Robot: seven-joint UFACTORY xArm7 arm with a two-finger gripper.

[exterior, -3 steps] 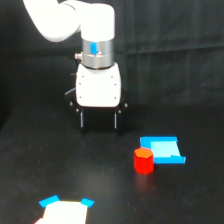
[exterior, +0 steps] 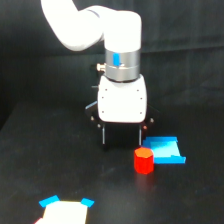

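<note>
A small red block (exterior: 143,162) stands on the dark table, a little right of the middle in the camera view. Just behind it and to its right lies a pale square with blue edges (exterior: 170,159); the block hides part of its near left edge. My gripper (exterior: 121,142) hangs from the white arm, pointing down, to the left of the block and farther back. Its dark fingers stand apart, and nothing shows between them. How high the fingertips are above the table is hard to tell.
Another pale square with blue corners (exterior: 66,213) lies at the front left, cut off by the frame's bottom edge. The dark table (exterior: 60,150) is otherwise bare, with open room on the left and the front right.
The arm and gripper have come to the right and lower, closer to the red block. The fingers stay apart. Block and both squares are where they were.
</note>
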